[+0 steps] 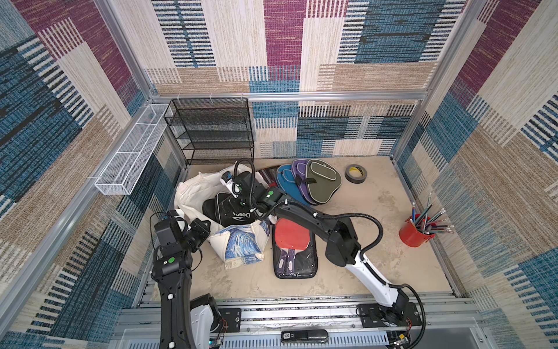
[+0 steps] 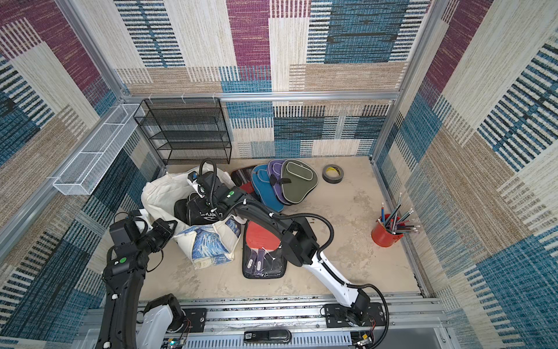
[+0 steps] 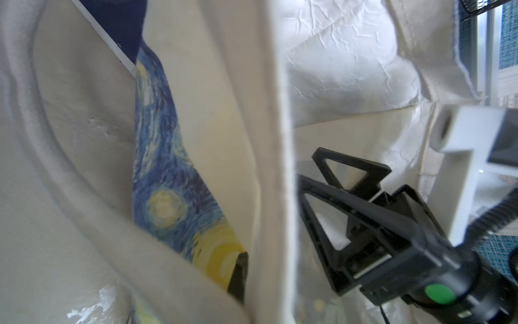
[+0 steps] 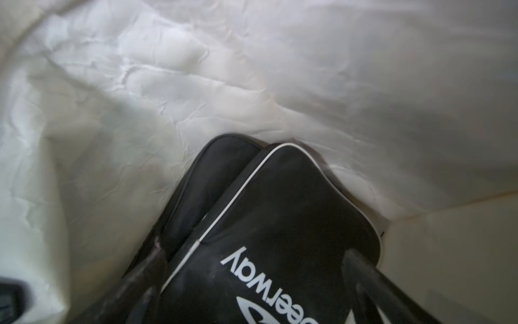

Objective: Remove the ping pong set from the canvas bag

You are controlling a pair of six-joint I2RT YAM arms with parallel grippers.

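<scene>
The cream canvas bag (image 1: 191, 197), with a painted blue print, stands at left-centre. Inside lie black cases lettered Deerway (image 4: 286, 210). My right gripper reaches over them into the bag, open, its fingers either side of the lettering. My left gripper (image 1: 203, 226) is at the bag's left front; its fingertips are mostly hidden behind canvas in the left wrist view. It is shut.
Red paddles (image 1: 292, 232) in a black case lie right of the bag. Several coloured cases (image 1: 319, 180) lie behind, with tape (image 1: 360, 178) and a pencil cup (image 1: 408, 232) farther right. The right floor is fairly clear.
</scene>
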